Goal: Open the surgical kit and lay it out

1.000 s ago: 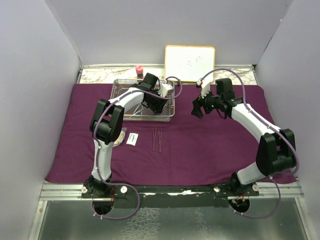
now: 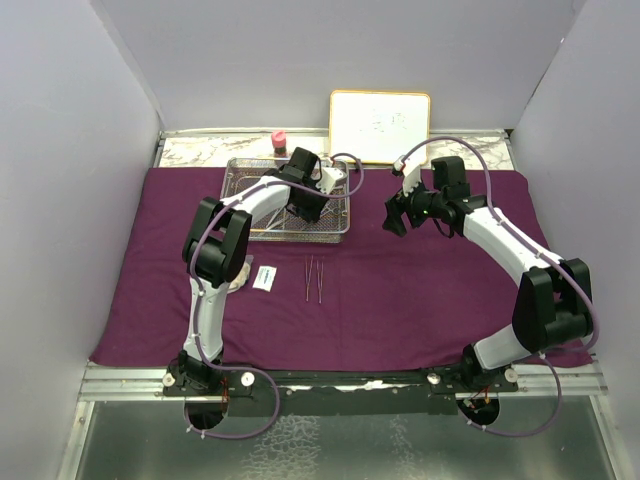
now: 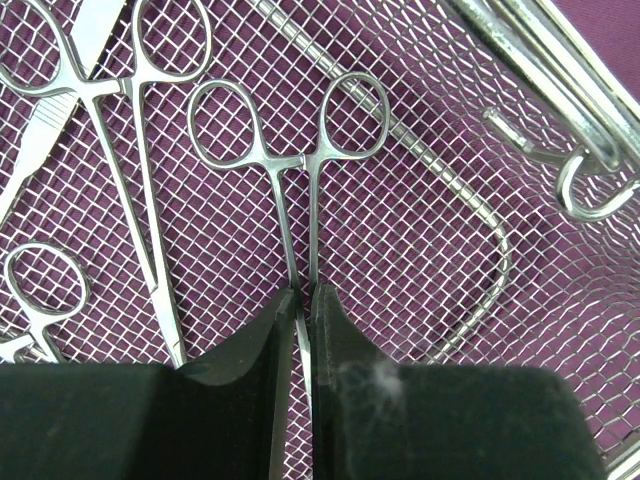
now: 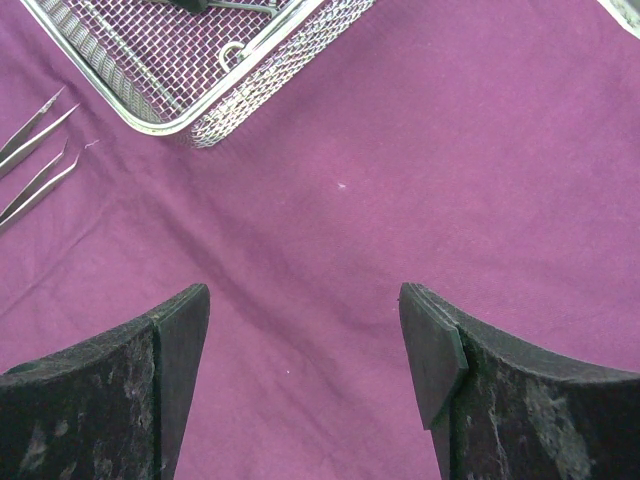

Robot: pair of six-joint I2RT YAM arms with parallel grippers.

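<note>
My left gripper is down in the mesh instrument tray (image 2: 240, 228). In the left wrist view its fingertips are close together at the shanks of the middle ringed instrument (image 3: 243, 159); whether they grip it is unclear. Other ringed instruments (image 3: 141, 86), a flat handle (image 3: 40, 140) and a bent rod of the tray's own base frame lie around it. My right gripper is open and empty over the purple drape right of the tray. Two tweezers (image 2: 320, 280) lie on the drape below the tray.
A white board (image 2: 380, 120) with orange rim stands at the back, beside a pink-topped container (image 2: 279, 140). A white packet (image 2: 264, 278) and a bagged item (image 2: 238, 282) lie near the left arm. The drape's right and front areas are largely clear.
The left arm has shifted very slightly over the tray in the top view. The right arm and the items on the drape look unchanged.
</note>
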